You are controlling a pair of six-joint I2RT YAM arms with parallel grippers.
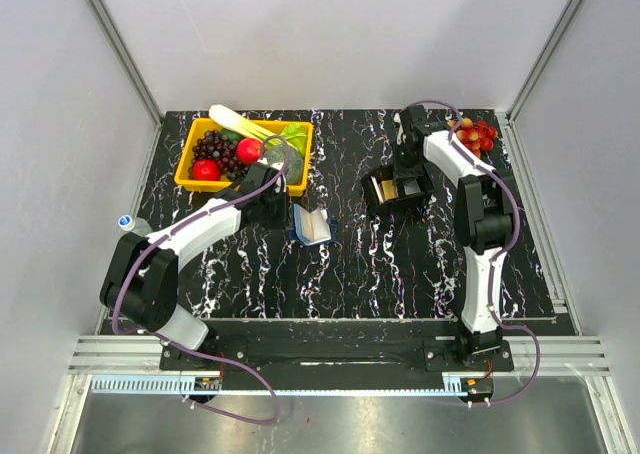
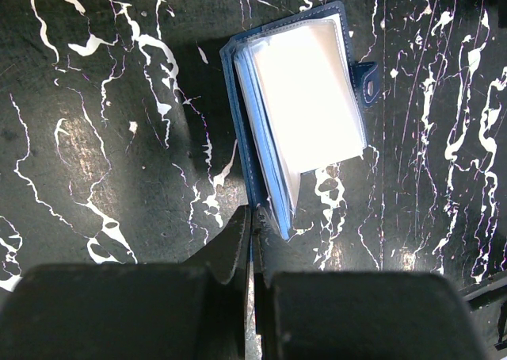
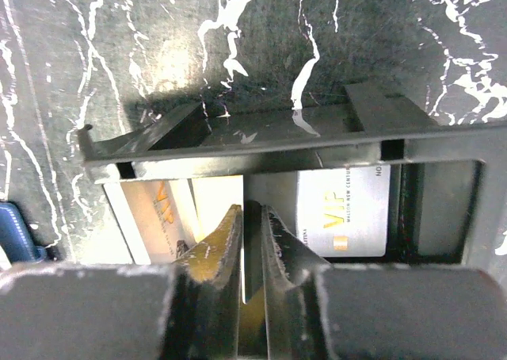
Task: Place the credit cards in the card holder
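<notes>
A blue card holder [image 2: 309, 98] with clear sleeves lies open on the table; my left gripper is shut at its lower left edge, in the left wrist view. In the right wrist view a black compartmented box [image 3: 471, 209] holds several cards, among them a silver VIP card [image 3: 341, 209] and a pale orange card [image 3: 150, 217]. My right gripper is down at the box, its fingertips close together beside a cream card [image 3: 218, 197]; whether anything is between them I cannot tell.
A yellow basket [image 1: 183, 174] of produce stands at the back left, a bottle [image 1: 135, 224] at the left edge. Red fruit [image 1: 475, 137] lies at the back right behind the right arm. The front middle of the table is clear.
</notes>
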